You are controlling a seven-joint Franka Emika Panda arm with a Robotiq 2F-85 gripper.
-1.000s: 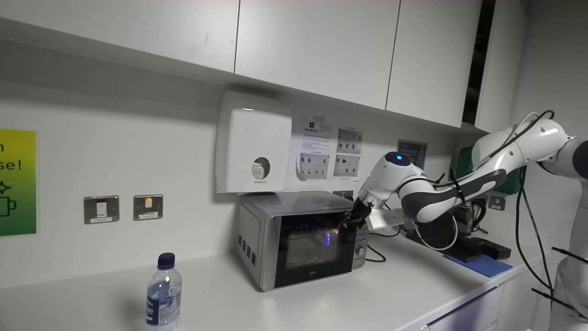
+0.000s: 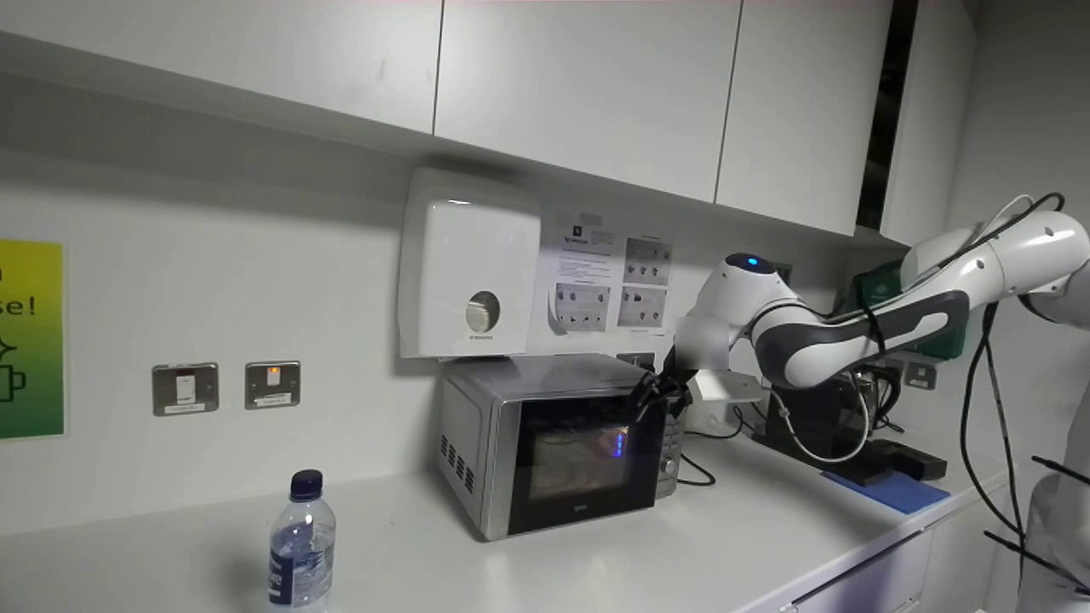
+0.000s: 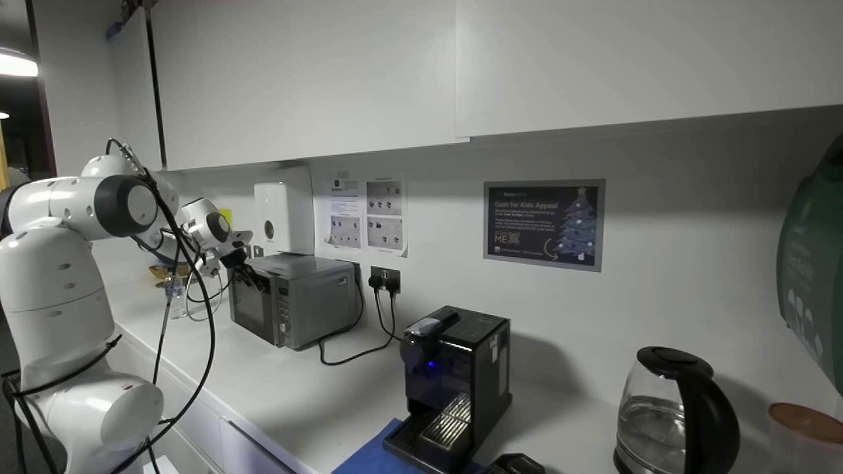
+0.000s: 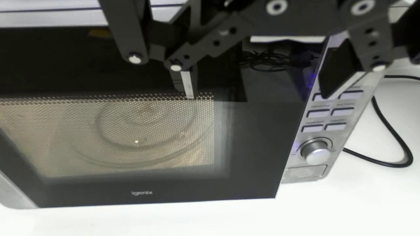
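Note:
A silver microwave (image 2: 584, 465) with a black glass door stands on the counter, its door slightly ajar. In the wrist view the microwave's meshed window (image 4: 130, 133) shows a turntable inside, and the control dial (image 4: 315, 152) sits at lower right below several buttons. My gripper stands open before the upper right of the door, its fingers wide apart. One finger lies over the door glass, the other over the button panel (image 4: 330, 112). Nothing shows between them. Whether either finger touches the microwave cannot be told.
Left of the microwave stands a water bottle (image 2: 302, 547) with a dark cap. A coffee machine (image 3: 466, 379) and a glass kettle (image 3: 668, 411) are farther along the counter. Black cables (image 3: 355, 355) trail behind the microwave. Bare counter (image 2: 613, 572) lies in front.
The forearm has lifted and shifted slightly to the right in the exterior view. The gripper sits a little higher by the microwave's upper right front. Microwave and bottle stay put.

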